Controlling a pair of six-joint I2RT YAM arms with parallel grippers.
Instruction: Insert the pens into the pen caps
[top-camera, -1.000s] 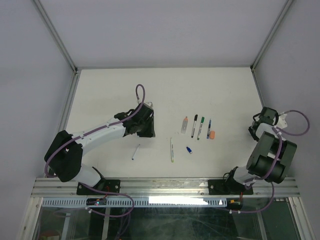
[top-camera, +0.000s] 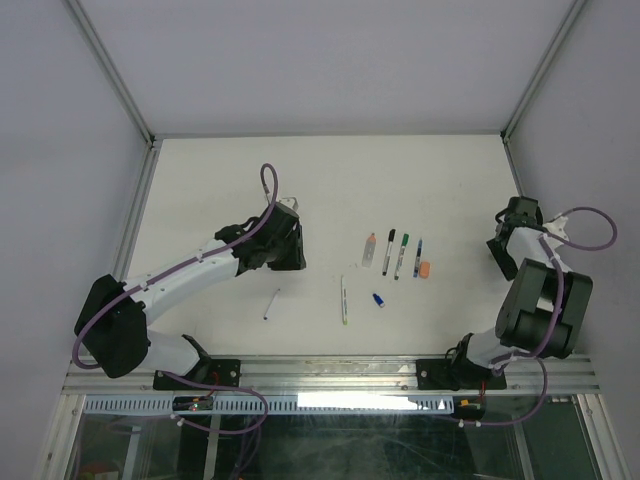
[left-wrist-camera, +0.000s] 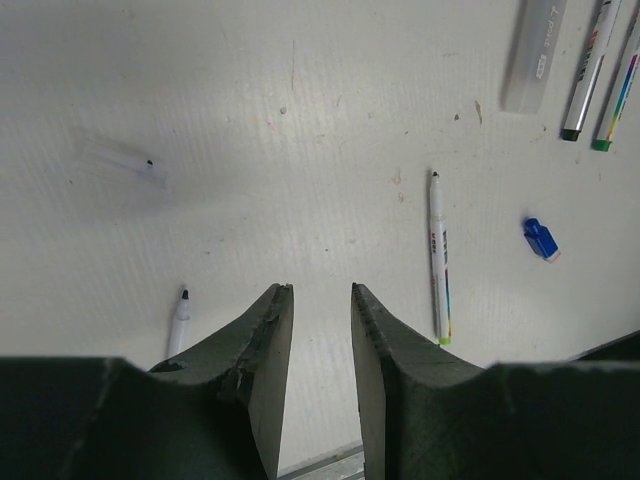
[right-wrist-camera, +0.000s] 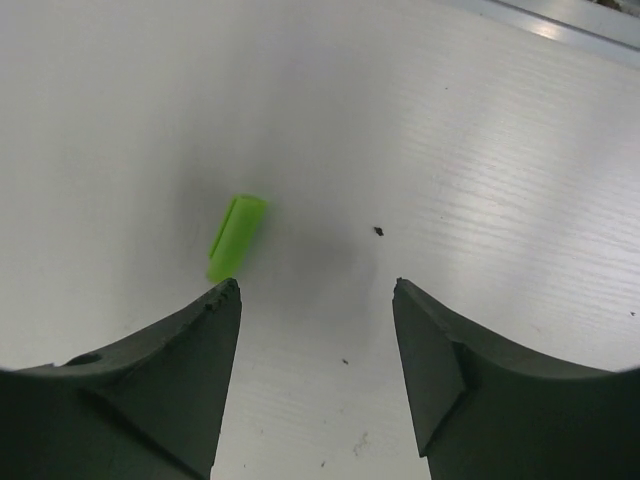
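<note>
Pens lie spread on the white table: a white pen (left-wrist-camera: 439, 260) with coloured band, a thin white pen (left-wrist-camera: 180, 325), and black, green and blue pens (top-camera: 417, 258) to the right. A small blue cap (left-wrist-camera: 540, 239) lies near the middle. In the right wrist view a green cap (right-wrist-camera: 236, 237) lies just beyond my open right gripper, at the table's right. My left gripper hangs over the left-middle of the table, its fingers part open with nothing visible between them.
A clear bottle-like item (top-camera: 369, 250) and an orange block (top-camera: 425, 270) lie among the pens. The back of the table (top-camera: 330, 170) is clear. Side walls bound both ends.
My right arm has shifted slightly at the right edge from its place about a second ago. The left gripper has moved slightly left. The objects look unmoved.
</note>
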